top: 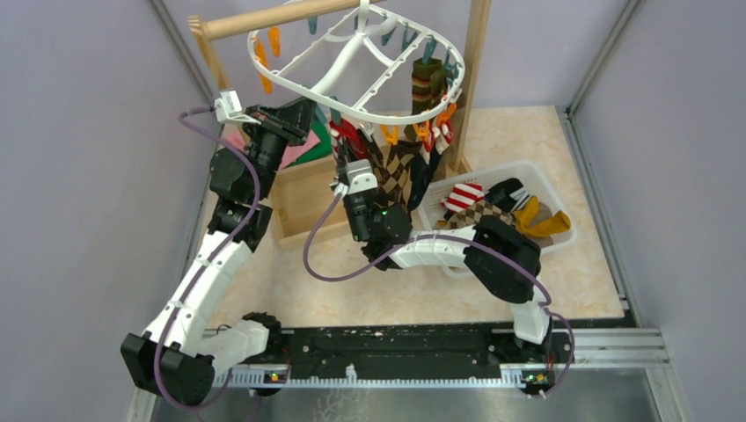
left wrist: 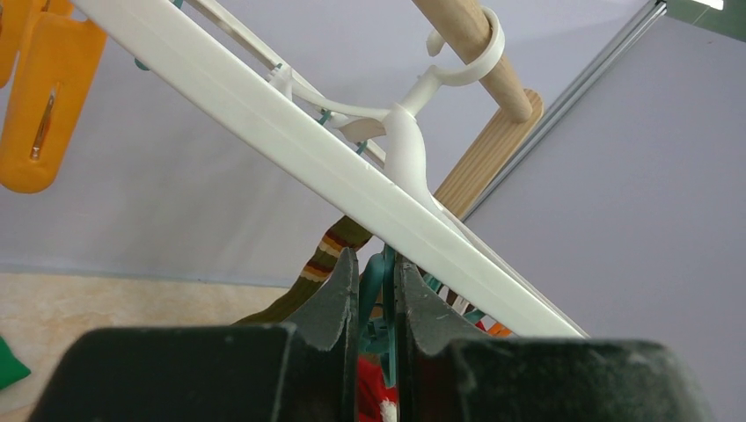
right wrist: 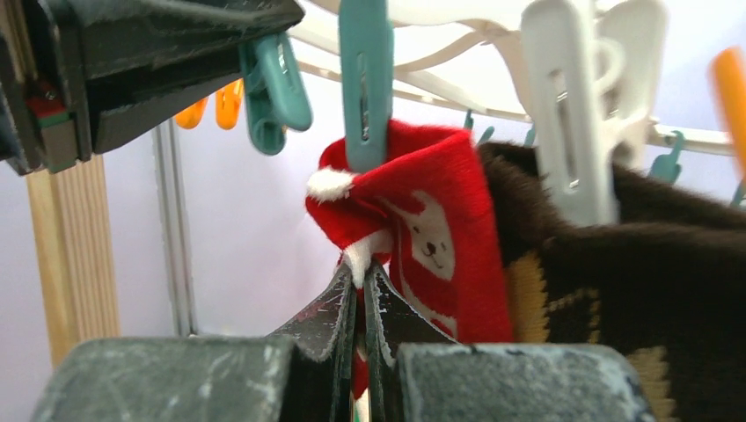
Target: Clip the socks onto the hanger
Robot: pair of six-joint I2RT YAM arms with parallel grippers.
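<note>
The white hanger (top: 356, 112) with hanging clips is at the top of the top view. My left gripper is shut on a teal clip (left wrist: 373, 303) below the hanger's rim. In the right wrist view, that held clip (right wrist: 280, 83) is left of another teal clip (right wrist: 365, 97), which grips the cuff of a red sock (right wrist: 462, 237) with white trim. Below that cuff, my right gripper is shut, and a fold of the sock's white trim narrows into its fingertips. The sock's lower part is mostly hidden behind the fingers.
A brown patterned sock (right wrist: 607, 290) hangs from a white clip (right wrist: 572, 114) close by on the right. More socks hang farther along the rim. A white basket (top: 563, 202) holds several loose socks. Orange clips (left wrist: 44, 105) hang at the rim's left.
</note>
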